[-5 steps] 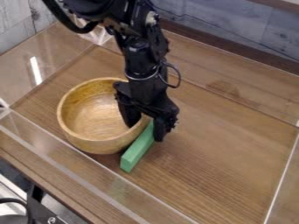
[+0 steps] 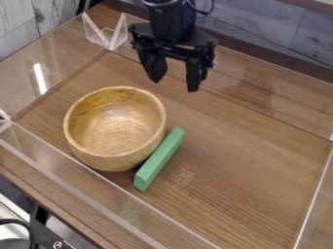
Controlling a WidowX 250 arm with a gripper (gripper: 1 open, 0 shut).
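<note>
The black robot gripper (image 2: pixel 173 66) hangs over the back middle of the wooden table, its two fingers apart with nothing visible between them. A round tan bowl (image 2: pixel 112 128) sits at the left of the table. Just right of it a long green bar (image 2: pixel 159 158) lies slanted on the bare wood, below and clear of the gripper.
The right half of the table (image 2: pixel 254 156) is clear. A translucent white object (image 2: pixel 107 31) stands at the back left edge, and part of another shows at the left edge. A black cable lies at the lower left corner.
The gripper has moved up and back, away from the bowl and green bar to the rear of the table. The bowl and bar look unmoved.
</note>
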